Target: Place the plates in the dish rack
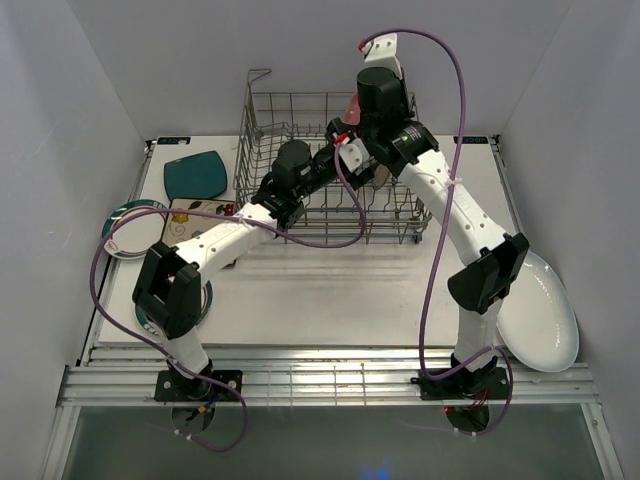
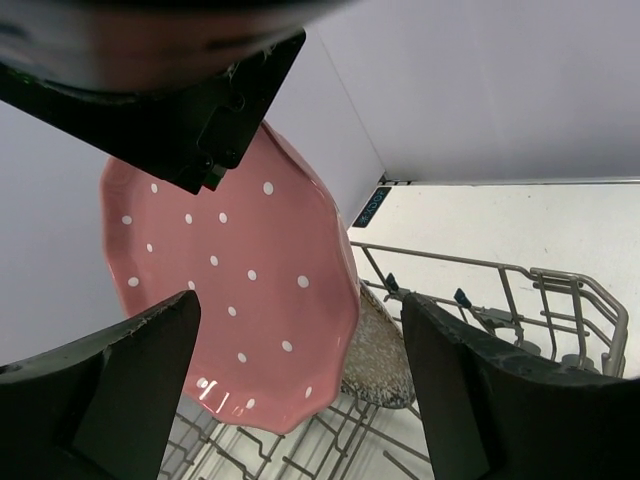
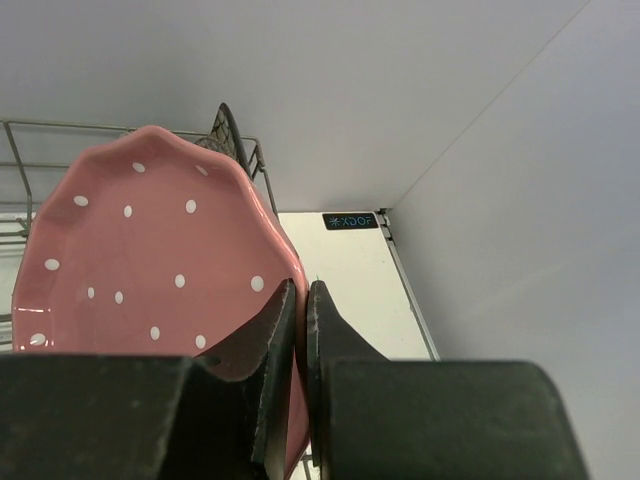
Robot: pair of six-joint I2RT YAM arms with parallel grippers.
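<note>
A pink scalloped plate with white dots (image 2: 230, 280) stands upright over the back right of the wire dish rack (image 1: 290, 95). My right gripper is shut on its right rim. My left gripper is open beside the plate, its fingers apart and the plate beyond them. Behind the pink plate a grey speckled plate (image 2: 375, 355) stands in the rack. In the top view both grippers and much of the pink plate are hidden by the arms.
At the left lie a teal square plate (image 1: 195, 175), a patterned square plate (image 1: 185, 222) and rimmed round plates (image 1: 130, 235). A large white plate (image 1: 535, 310) lies at the front right. The counter's front middle (image 1: 330, 290) is clear.
</note>
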